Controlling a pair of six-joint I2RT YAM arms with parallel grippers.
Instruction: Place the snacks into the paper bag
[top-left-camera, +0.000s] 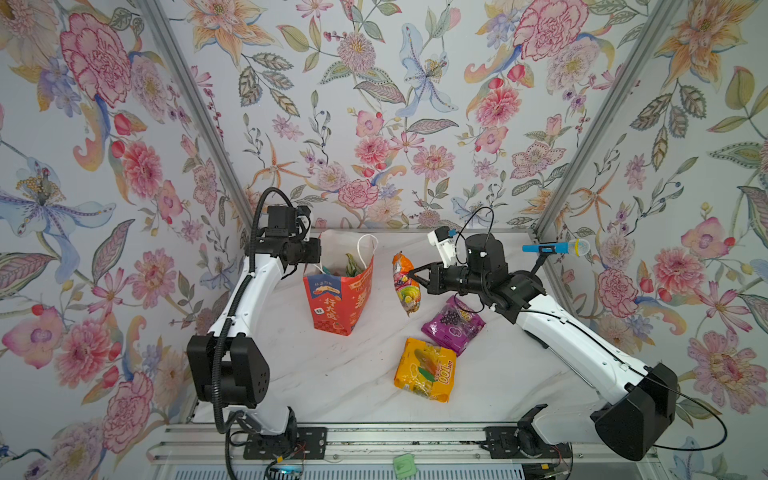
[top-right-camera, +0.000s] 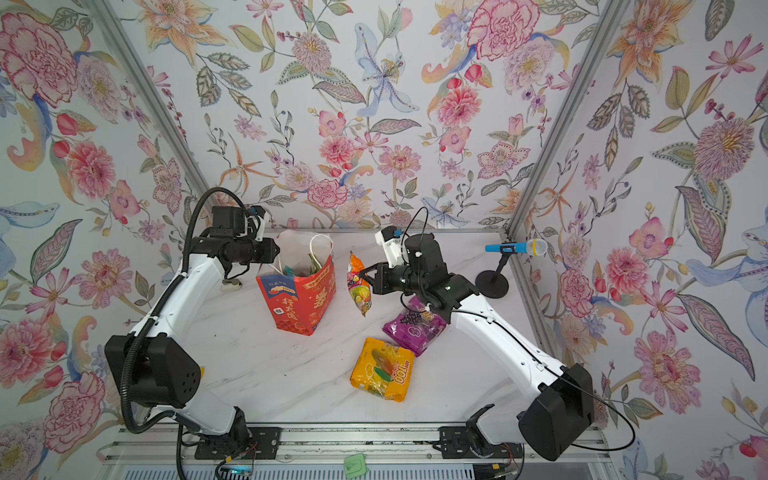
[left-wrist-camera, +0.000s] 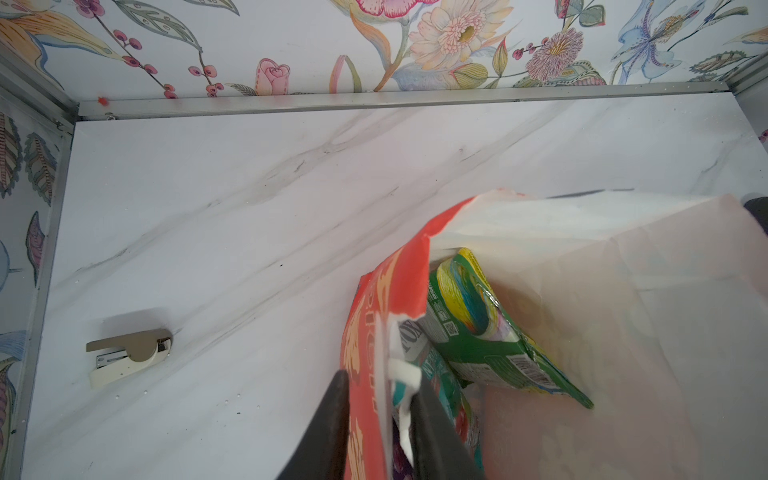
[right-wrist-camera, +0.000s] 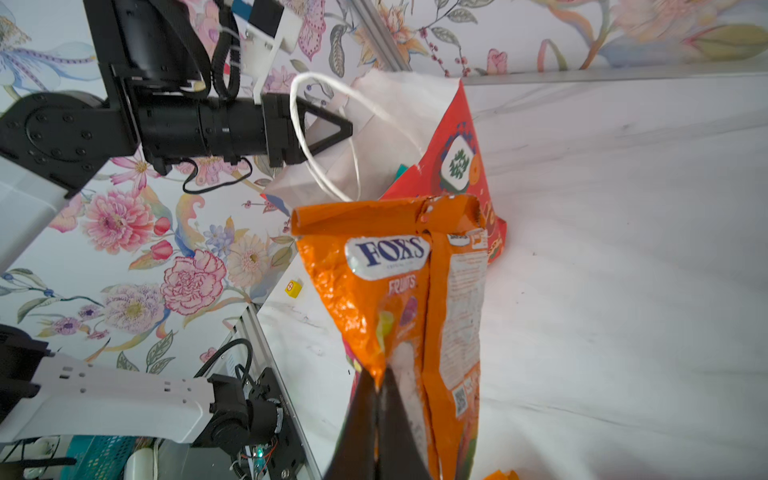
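The red paper bag (top-left-camera: 341, 302) stands upright on the left side of the table, mouth up, with snack packs (left-wrist-camera: 485, 324) inside it. At its left rim is my left gripper; its fingers stand apart, the rim and a white handle (left-wrist-camera: 405, 374) showing between them. My right gripper is shut on the edge of an orange Fox's snack pack (right-wrist-camera: 396, 272), which hangs above the table to the right of the bag. A yellow snack pack (top-left-camera: 425, 369) and a purple snack pack (top-left-camera: 453, 324) lie on the table, the purple one partly behind the right arm.
A black stand with a blue and yellow top (top-right-camera: 516, 248) is at the back right. A small stapler (left-wrist-camera: 130, 353) lies left of the bag. Bare table (top-left-camera: 304, 368) shows in front of the bag.
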